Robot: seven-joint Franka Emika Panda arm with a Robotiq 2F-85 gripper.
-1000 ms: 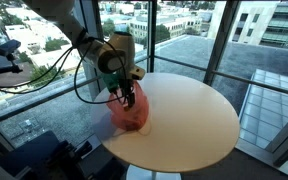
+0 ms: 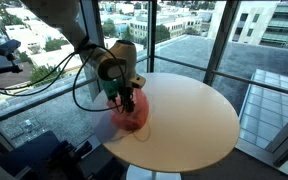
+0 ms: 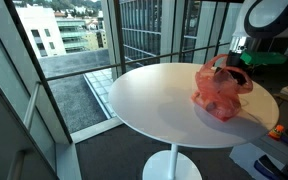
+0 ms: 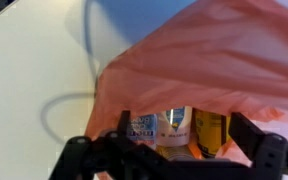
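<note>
A translucent red bag (image 2: 133, 113) stands on the round white table, bunched and wrinkled. In exterior view 2 the same bag (image 3: 219, 93) is near the table's edge, with a loop of it raised towards the arm. My gripper is open over the bag's mouth, its two dark fingertips set wide apart. Between and beyond them, inside the bag, lie several packaged items: a blue-labelled one (image 4: 144, 127), a pale one with an orange end (image 4: 174, 126) and a yellow-and-black one (image 4: 210, 131). Whether the fingers touch any of them I cannot tell.
The white table (image 2: 194, 115) is bare to the right of the bag in exterior view 1. A thin pale cord or strap shadow shows beside the bag in the wrist view. Large windows (image 2: 184, 50) stand close behind the table.
Over the last second the arm and gripper have shifted slightly at the bag, coming a little lower over it. The bag stays in about the same place.
</note>
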